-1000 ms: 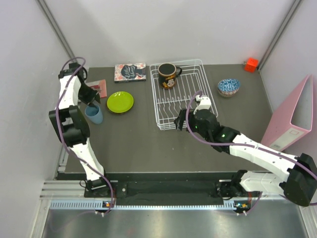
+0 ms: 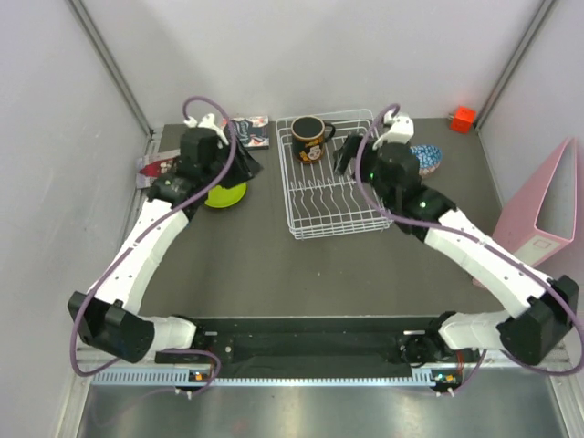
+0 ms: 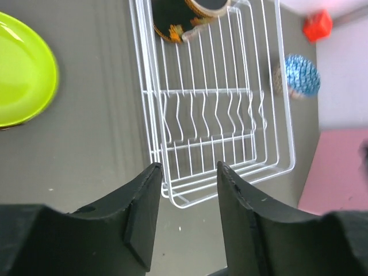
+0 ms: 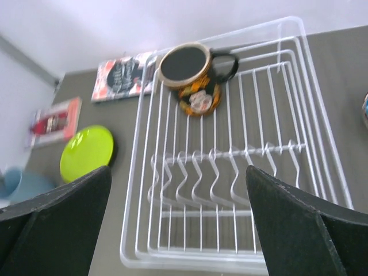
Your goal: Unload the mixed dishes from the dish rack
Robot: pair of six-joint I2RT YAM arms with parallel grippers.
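Note:
The white wire dish rack (image 2: 297, 219) holds a dark mug with orange markings (image 2: 308, 139) toward its back. A green plate (image 3: 23, 69) lies on the counter left of the rack, and a blue cup (image 4: 23, 183) stands at the far left. A blue-patterned bowl (image 3: 302, 75) sits right of the rack. My left gripper hangs over the area left of the rack, part open with nothing between its fingers. My right gripper is open and empty above the rack's right side, just right of the mug in the top view.
Flat printed items (image 4: 119, 77) lie at the back left. An orange block (image 2: 463, 118) is at the back right, and a pink binder (image 2: 538, 210) stands on the right. The counter in front of the rack is bare.
My left arm has swung right from the blue cup toward the rack. My right arm has moved up and back over the rack, toward the mug.

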